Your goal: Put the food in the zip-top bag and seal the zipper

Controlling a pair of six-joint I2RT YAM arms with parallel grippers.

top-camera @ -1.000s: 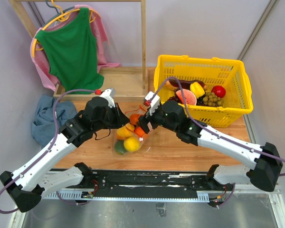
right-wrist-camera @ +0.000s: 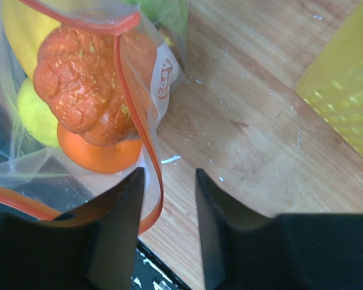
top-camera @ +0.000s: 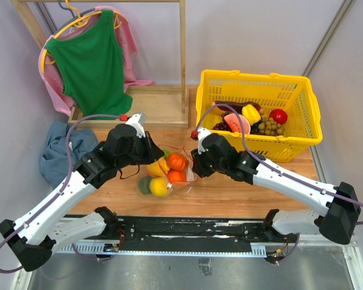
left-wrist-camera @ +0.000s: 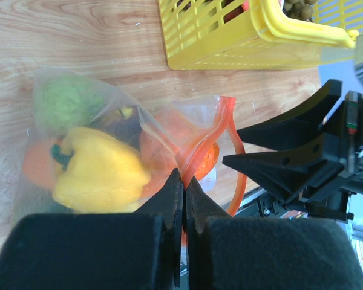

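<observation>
The clear zip top bag (left-wrist-camera: pixel 124 99) lies on the table with its orange zipper strip (left-wrist-camera: pixel 207 145) parted into two edges. Inside are a yellow pepper (left-wrist-camera: pixel 103 172), an orange lumpy vegetable (right-wrist-camera: pixel 85 84), an orange fruit (right-wrist-camera: pixel 97 154), a yellow-green fruit (right-wrist-camera: pixel 37 115) and something green (left-wrist-camera: pixel 66 103). My left gripper is shut on the orange strip at the mouth. My right gripper is part open at the opposite end of the mouth; in the right wrist view, the bag's orange rim (right-wrist-camera: pixel 152 220) appears between its fingers, near the left one. Contact there is unclear.
A yellow basket (top-camera: pixel 296 148) with more play food stands at the back right. Behind the left arm is a wooden clothes rack (top-camera: pixel 139 98), with a blue cloth (top-camera: pixel 60 151) to the left. Bare table (top-camera: pixel 242 196) lies right of the bag.
My right gripper has moved right and turned, from over the bag to its right end. The bag mouth has spread toward the right, and its food has shifted slightly. The left arm looks nearly still.
</observation>
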